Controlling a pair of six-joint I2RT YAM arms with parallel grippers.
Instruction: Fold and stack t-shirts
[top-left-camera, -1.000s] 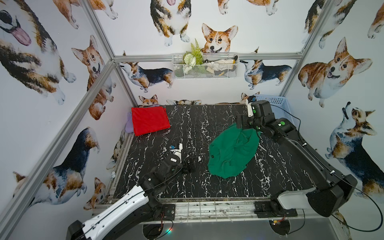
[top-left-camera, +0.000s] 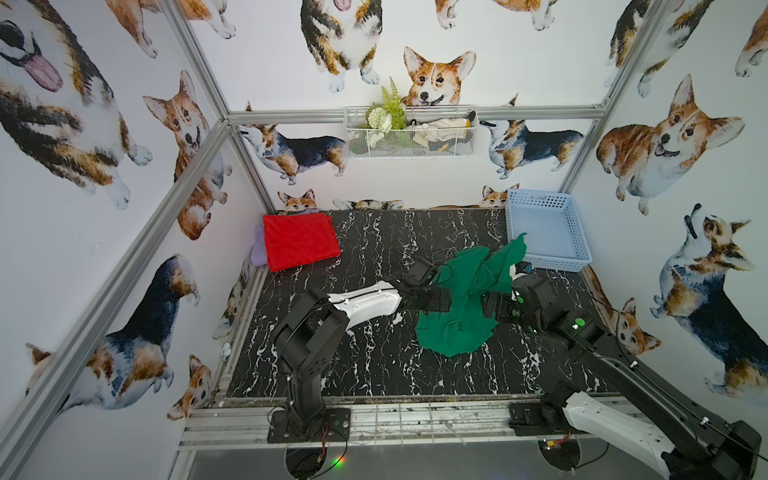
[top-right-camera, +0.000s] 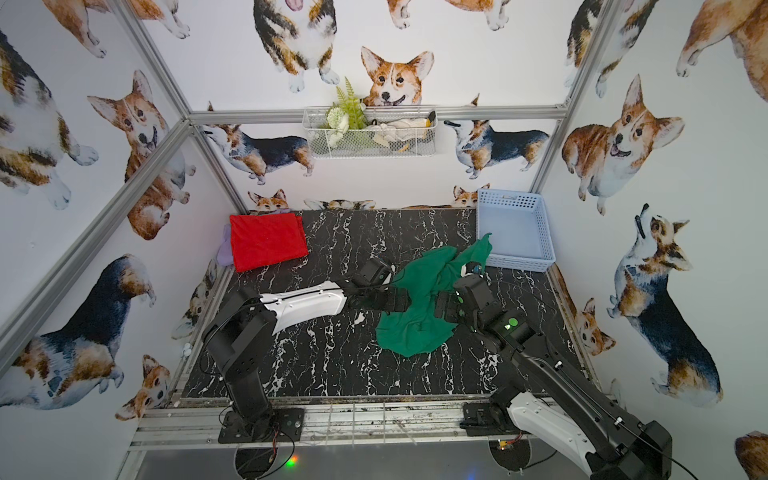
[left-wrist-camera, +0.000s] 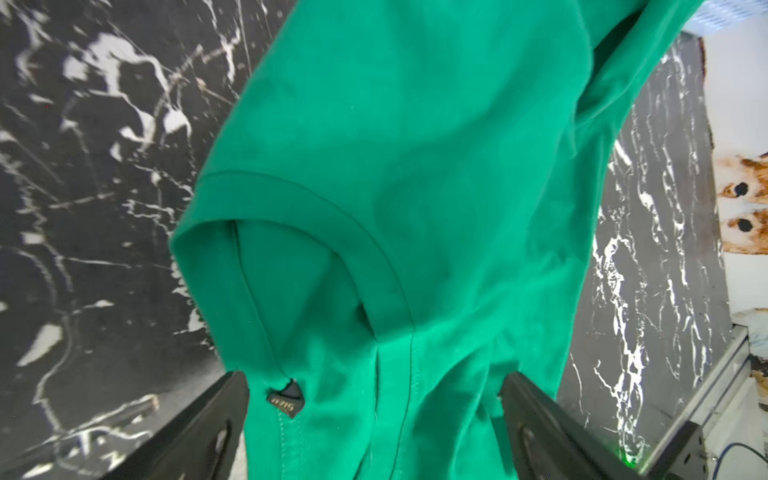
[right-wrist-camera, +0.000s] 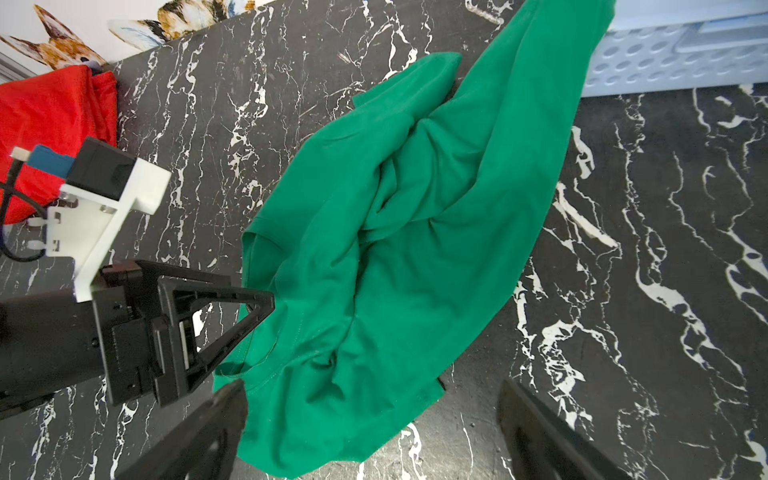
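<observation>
A crumpled green t-shirt (top-left-camera: 460, 320) lies unfolded on the dark marbled table, one end stretching toward the blue basket. Over its left side hangs my left gripper, fingers apart; the shirt's hemmed opening shows beyond and between its fingers. My right gripper is also open, above the shirt's right side, with green cloth visible below the gap and nothing gripped. At the back left, a folded red t-shirt (top-left-camera: 301, 241) rests on a purple cloth (top-left-camera: 258, 246) that peeks out at its left.
An empty blue basket (top-left-camera: 548, 228) stands at the back right, close to the shirt's far end. A wire rack (top-left-camera: 409, 142) with a plant hangs on the back wall. Bare table (top-left-camera: 376, 240) lies between the red stack and the green shirt.
My left arm has swung right and forward to the green shirt. My right gripper has come back toward the front from near the basket, and the shirt's far end now reaches further toward the basket.
</observation>
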